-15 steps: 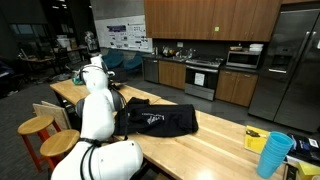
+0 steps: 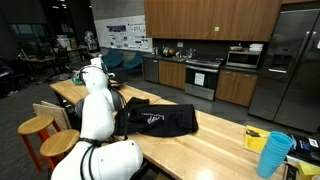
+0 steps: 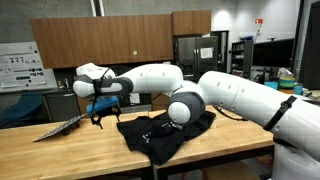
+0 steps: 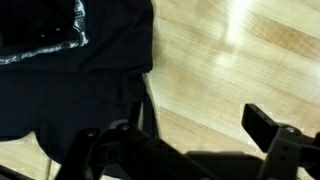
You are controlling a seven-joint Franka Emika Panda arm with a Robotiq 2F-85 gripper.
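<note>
A black cloth (image 2: pixel 160 122) lies spread and creased on the wooden table in exterior view 1. Part of it, with a folded-over corner, fills the left side of the wrist view, where the cloth (image 4: pixel 105 95) has an edge running down beside bare wood. My gripper is open, its fingers wide apart and nothing between them. The left finger overlaps the cloth in that view, while the right one is over bare table. In exterior view 2 the gripper (image 3: pixel 98 121) points down above the table, to the left of the main spread of cloth (image 3: pixel 150 140).
Bare wood (image 2: pixel 205 150) lies to the cloth's right in exterior view 1. A blue cup (image 2: pixel 274 154) and a yellow item (image 2: pixel 255 139) stand at the table's right end. Stools (image 2: pixel 38 125) are at the left. A dark flat thing (image 3: pixel 62 128) lies left of the gripper in exterior view 2.
</note>
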